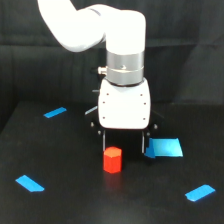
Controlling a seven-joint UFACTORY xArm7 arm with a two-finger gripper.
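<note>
A small red block (112,160) stands on the dark table midway between left and right, nearer the camera than the white gripper. Just behind and above it hangs my gripper (125,139), pointing down. Its fingers are dark against the dark background, so their spacing and any contact with the red block are unclear. To the right of the gripper lies a light-blue object (167,147), its darker left part close to the gripper's right side.
Strips of blue tape mark the table: one at the back left (55,112), one at the front left (30,184) and one at the front right (200,192). Bare table lies in front of the red block.
</note>
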